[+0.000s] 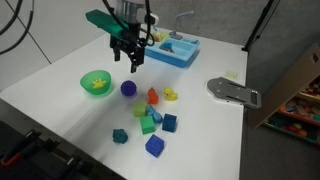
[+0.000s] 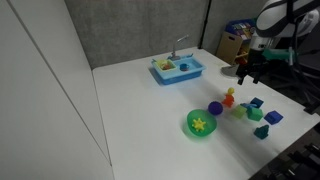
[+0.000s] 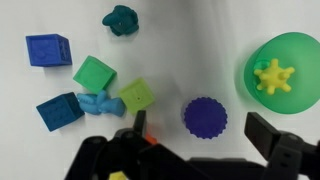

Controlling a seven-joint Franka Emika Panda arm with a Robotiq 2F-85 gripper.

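My gripper stands open above the table, its two dark fingers far apart with nothing held between them. A purple scalloped disc lies below, in the gap between the fingers in the wrist view. To its right there, the green bowl holds a yellow star-shaped piece. On the left are a yellow-green block, a green block, a light blue piece, a dark blue block, an indigo block and a teal piece. An orange-red piece sits near a yellow piece.
A light blue sink toy with things inside stands at the back. A grey metal tray lies on the right side in exterior view 1. Shelves with colourful items stand beyond the table. The table's near-left part is bare.
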